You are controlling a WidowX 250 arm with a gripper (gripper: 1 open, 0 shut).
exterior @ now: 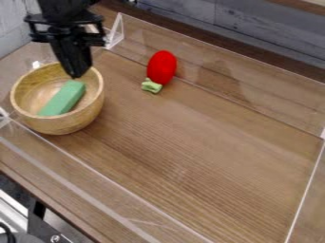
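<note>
A dark gripper [64,38] hangs at the top left, just above and behind a light wooden bowl [89,116]. Its fingers are shut. In the bowl lies a green oblong object [64,98]. A red oval object [162,66] rests on the table to the right, with a small pale green piece [151,85] just below it.
The wooden table [216,161] is otherwise clear across the right and front. A dark panel [254,24] runs along the back. A clear plastic item stands behind the gripper, and cables show at the lower left.
</note>
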